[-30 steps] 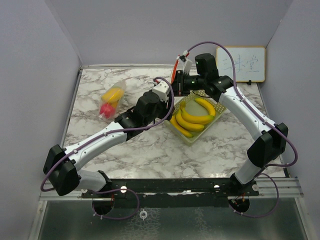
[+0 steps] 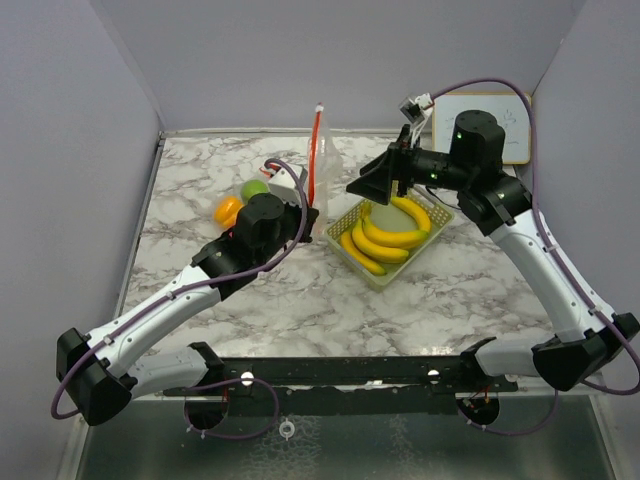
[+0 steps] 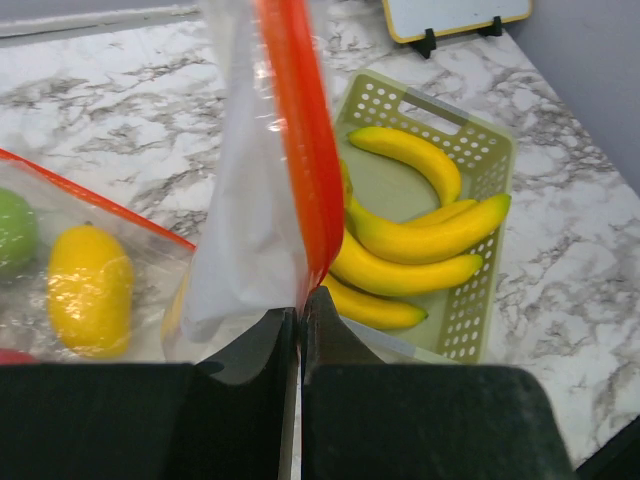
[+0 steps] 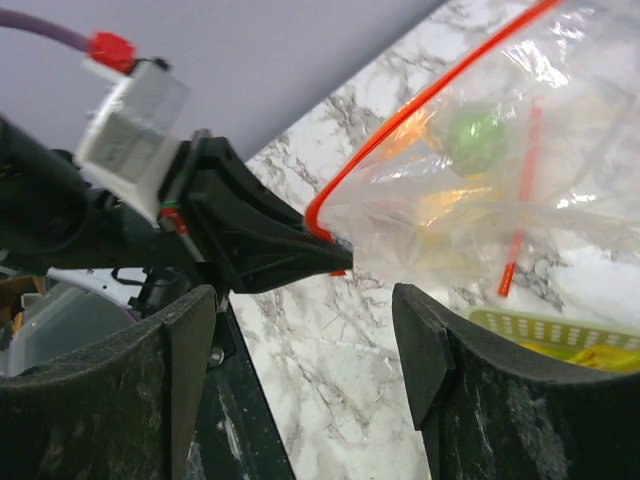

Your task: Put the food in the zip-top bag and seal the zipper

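A clear zip bag (image 3: 250,190) with a red zipper strip (image 3: 300,130) rises from my left gripper, whose closed tips pinch that strip's lower end. In the right wrist view the same gripper holds the corner of the red edge. Through clear film in the left wrist view show a yellow food piece (image 3: 90,290), a green one (image 3: 15,230) and a bit of red; whether all are inside the bag I cannot tell. Right of the bag, over the basket, my right gripper is open and empty.
A pale green basket (image 2: 380,284) of bananas (image 2: 385,235) sits below and right of the bag. A whiteboard (image 2: 490,118) stands at the back right. The marble table (image 2: 430,310) is bare in front.
My right gripper has come off the zipper strip and shifted right. My left gripper has moved left with the bag's edge. The bag's upper strip has swung left, and the food shows differently through it.
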